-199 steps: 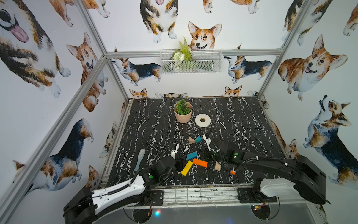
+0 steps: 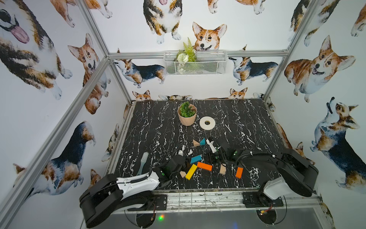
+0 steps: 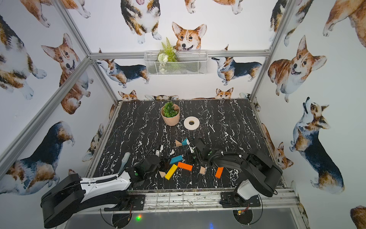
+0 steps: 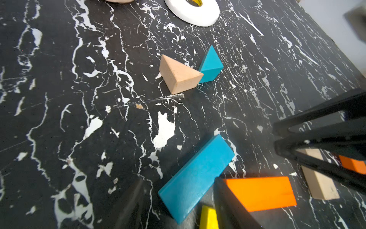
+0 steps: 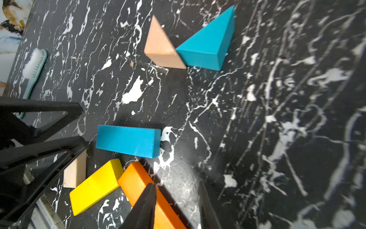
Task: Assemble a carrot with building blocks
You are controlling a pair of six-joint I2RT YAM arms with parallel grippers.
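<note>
A natural triangle block (image 4: 179, 74) and a teal triangle (image 4: 211, 66) lie mid-table. A blue bar (image 4: 196, 175), orange bar (image 4: 259, 192) and yellow bar (image 5: 93, 185) lie nearer, with natural bars (image 4: 318, 175) (image 5: 75, 171) and another orange block (image 2: 239, 172). My left gripper hangs over the blue bar's near end, fingers apart with nothing held. My right gripper hangs beside the orange bar, open and empty.
A potted plant (image 2: 187, 118) and a white roll (image 2: 202, 122) stand toward the back. A toothbrush (image 5: 30, 80) lies at the left. The back and sides of the table are fairly clear.
Both arms have shifted and changed posture; the right arm is lowered slightly, uncovering more of the far-right orange block. The blocks appear in the same places.
</note>
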